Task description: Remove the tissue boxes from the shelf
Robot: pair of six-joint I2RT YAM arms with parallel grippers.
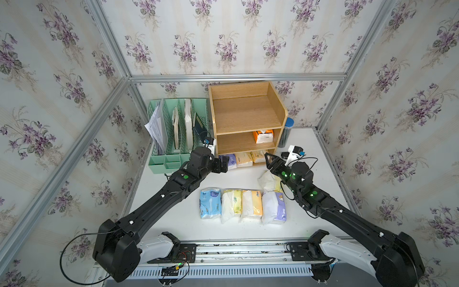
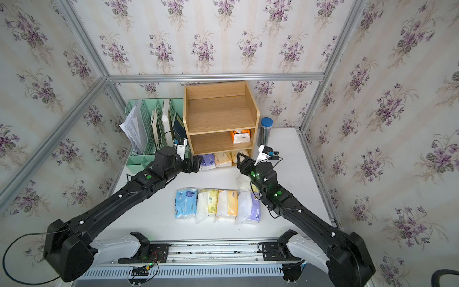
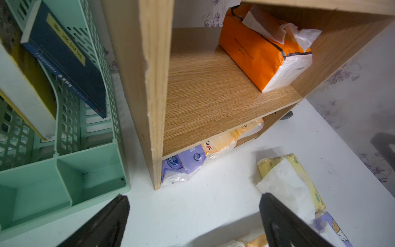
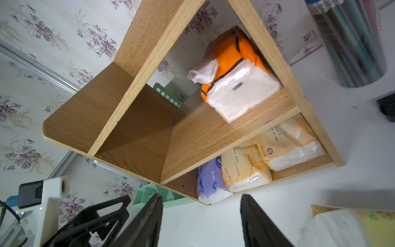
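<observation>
The wooden shelf stands at the back. On its middle level, at the right, sits an orange tissue pack. Its bottom level holds a purple pack and two yellow-orange packs, one being the middle pack. A blue pack, a yellow-white pack, an orange-white pack and a purple-white pack lie on the table in front. Another yellow pack lies near the shelf's right front. My left gripper is open before the shelf's left side. Open and empty, my right gripper faces its right side.
A green file organizer with papers and books stands left of the shelf. A blue-lidded container is just right of it. The right part of the table is mostly clear.
</observation>
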